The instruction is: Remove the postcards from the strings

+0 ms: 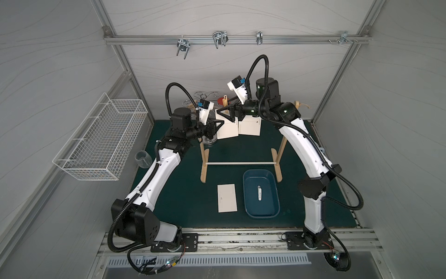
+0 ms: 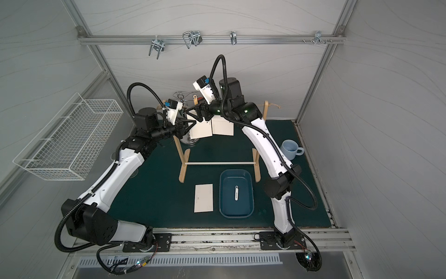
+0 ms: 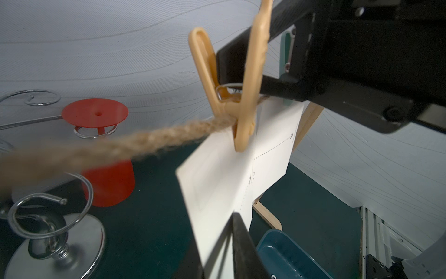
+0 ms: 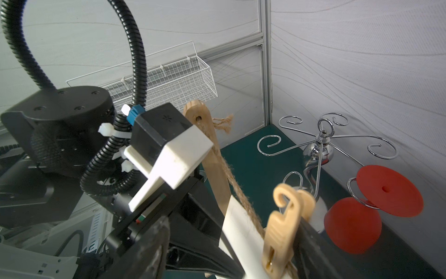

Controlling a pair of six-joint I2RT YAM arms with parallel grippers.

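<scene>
Two cream postcards hang side by side from a string: the left postcard [image 1: 227,131] and the right postcard [image 1: 250,126]. A beige plastic clothespin [image 3: 250,93] still clamps the left postcard to the string [image 3: 153,141]. My right gripper [image 1: 225,115] is partly open at this clothespin; one finger reaches in at its handles. Lower down, my left gripper [image 1: 219,128] stands partly open at the left postcard's left side. Its fingertips [image 3: 236,232] overlap the left postcard in the left wrist view, and contact is unclear. Another postcard [image 1: 227,198] lies flat on the table.
Wooden posts [image 4: 214,172] hold the string. A blue tray [image 1: 248,204] with a small white item sits right of the flat postcard. Behind the string stands a curly metal stand [image 4: 320,153] with one red cup [image 4: 353,225]. A mug [image 2: 290,148] is far right.
</scene>
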